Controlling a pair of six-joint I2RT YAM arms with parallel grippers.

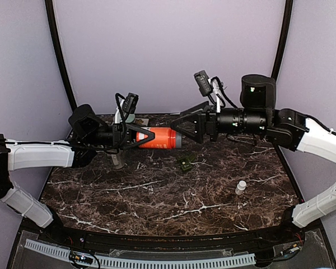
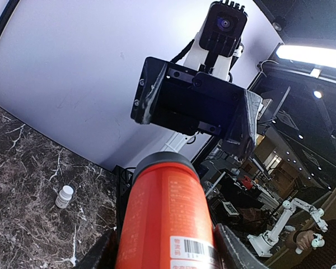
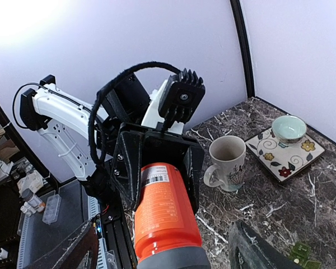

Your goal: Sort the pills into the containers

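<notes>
An orange-red pill bottle [image 1: 160, 138] lies level in the air, its grey cap [image 3: 175, 259] pointing right. My left gripper [image 1: 148, 136] is shut on the bottle's other end, with a finger [image 3: 133, 171] along its side. To the right, my right gripper [image 1: 185, 126] stands open just off the cap end. Seen from the left wrist, its spread fingers [image 2: 151, 95] have nothing between them. A small white bottle [image 1: 241, 187] stands upright at the table's right side. A small green item [image 1: 185, 163], perhaps a pill box, lies mid-table.
A patterned mug [image 3: 228, 159] stands behind the left gripper. Near it, a pale green bowl [image 3: 289, 128] rests on a flowered square plate [image 3: 281, 168]. The dark marble table [image 1: 157, 199] is clear across its front.
</notes>
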